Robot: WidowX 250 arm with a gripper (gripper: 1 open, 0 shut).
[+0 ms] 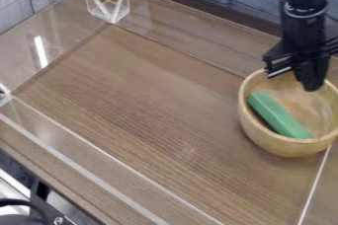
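Observation:
A round tan wooden bowl (302, 144) sits at the right side of the table, with a green elongated block (276, 112) lying inside it toward the left. Above the bowl's back part is the black gripper (295, 69), reaching down from the upper right, higher than the green block and apart from it. Its fingertips are small and dark in this view, so whether they are open or shut is hard to make out.
The wooden table (132, 101) is largely bare to the left of the bowl. A small clear plastic holder (109, 4) stands at the back left. Dark cables lie at the lower left corner.

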